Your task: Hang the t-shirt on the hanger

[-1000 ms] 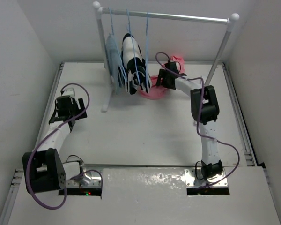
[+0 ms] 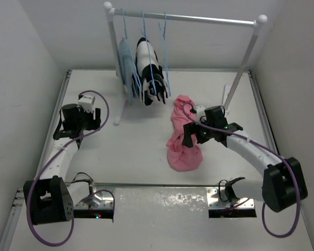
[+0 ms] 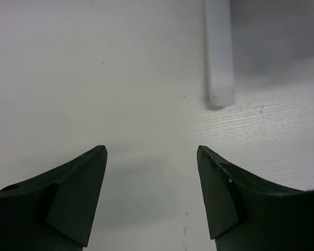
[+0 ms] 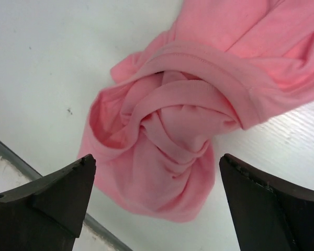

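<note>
The pink t-shirt (image 2: 184, 157) lies crumpled and elongated on the white table at centre right; in the right wrist view its folded fabric (image 4: 162, 146) fills the middle. My right gripper (image 2: 191, 133) is open over it, with the shirt below and between the fingers. My left gripper (image 2: 91, 117) stands open at the left over bare table, nothing between its fingers. Blue hangers (image 2: 165, 47) hang from the rail, one of them without clothing; others carry a light blue garment (image 2: 126, 68) and a black-and-white one (image 2: 145, 57).
The rack rail (image 2: 209, 20) spans the back, its posts standing at left and right, with a white foot (image 3: 219, 63) on the table near my left gripper. The front middle of the table (image 2: 131, 157) is clear.
The pink shirt has moved toward the front of the table from under the rack. My right arm has pulled back with it and is now open above it. The left gripper has shifted slightly.
</note>
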